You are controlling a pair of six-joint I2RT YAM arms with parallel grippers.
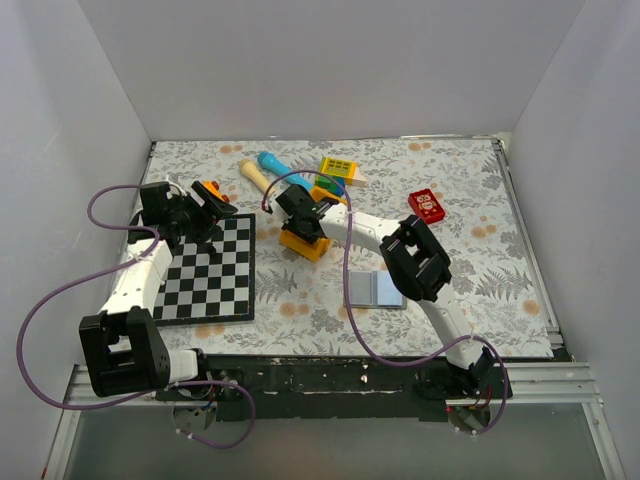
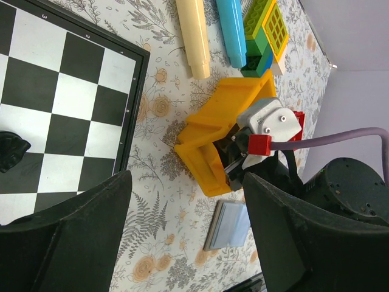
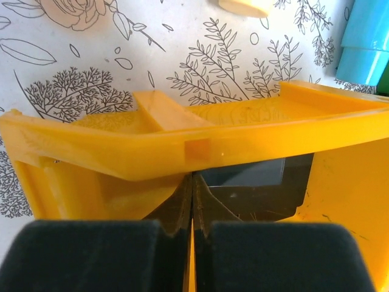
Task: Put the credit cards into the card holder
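The yellow plastic holder [image 1: 306, 247] lies right of the checkered board, under my right arm. In the right wrist view my right gripper is shut, its tips down inside the holder [image 3: 340, 194] at a crossbar, beside a dark flat rectangular piece [image 3: 255, 176]; nothing shows between the fingers. My left gripper is open above the board's right side, with nothing between its fingers. A grey and pale blue flat item [image 1: 376, 288] lies at front right; I cannot tell whether it is cards.
Behind the holder lie a cream cylinder [image 2: 193, 42], a blue cylinder [image 2: 232, 30] and coloured bricks [image 1: 338, 170]. A red box [image 1: 426, 206] sits at right. The checkered board [image 1: 205, 290] fills the left. The table's right side is mostly clear.
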